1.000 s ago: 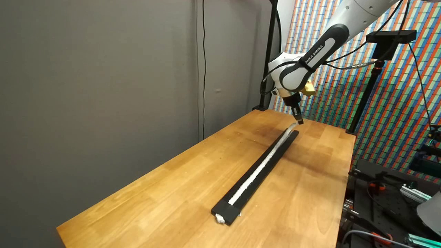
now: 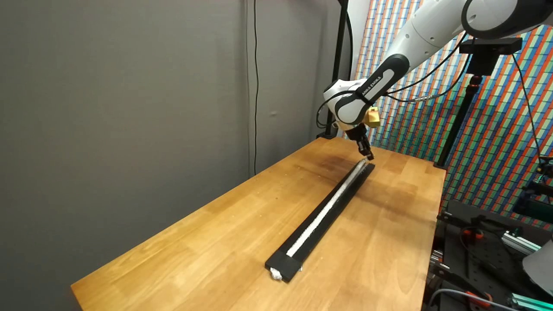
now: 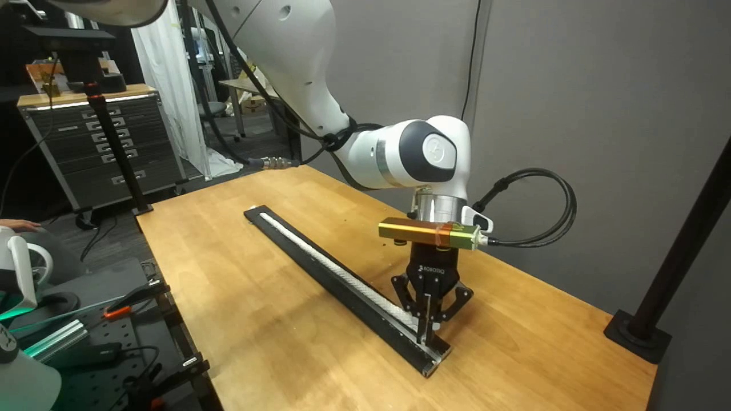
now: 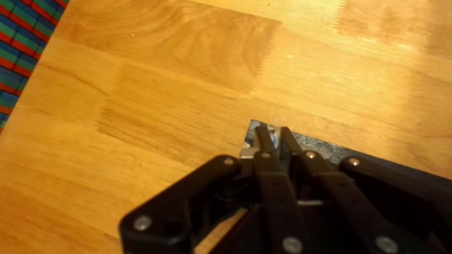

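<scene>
A long black board [image 2: 332, 220] with a groove lies on the wooden table. Along the groove runs a white rope [image 2: 317, 222], with a frayed bit poking out past the end in the foreground of exterior view 1. At the opposite end, my gripper [image 2: 369, 157] is low over the board, shut on the rope's end. Exterior view 2 has the gripper [image 3: 426, 339] pointing down, its fingertips close to the board's surface beside the corner. In the wrist view, the narrow gap at the gripper lies over the board's end, and the fingers hide most of what is held.
The wooden table [image 3: 226, 287] is bare around the board. A black stand [image 3: 641, 322] rises at one table corner, and a second post [image 3: 113, 137] stands by another edge. A grey wall [image 2: 155, 103] borders one long side.
My gripper has come lower and shifted left in exterior view 1, closer to the board. The rope's end, raised earlier, is now down near the groove. The board has not moved.
</scene>
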